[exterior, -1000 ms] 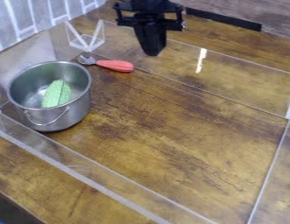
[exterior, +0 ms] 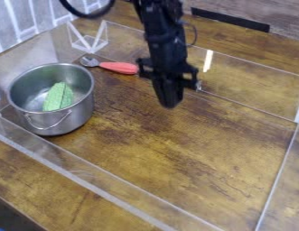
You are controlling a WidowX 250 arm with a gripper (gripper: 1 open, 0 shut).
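Note:
The dark gripper [exterior: 163,83] hangs low over the middle of the wooden table, right of a spoon-like utensil [exterior: 120,68] with a red handle and metal head. I cannot make out how far apart its fingers are. A steel pot [exterior: 79,108] with a wire handle stands at the left, holding a green ridged oblong item [exterior: 56,102].
The wooden table [exterior: 200,171] is clear in the front and right. Clear panels or strips edge the work area, and a pale wall with white lines runs along the back left.
The gripper has come down and toward the front from the back of the table. The pot, green item and red-handled utensil have not moved.

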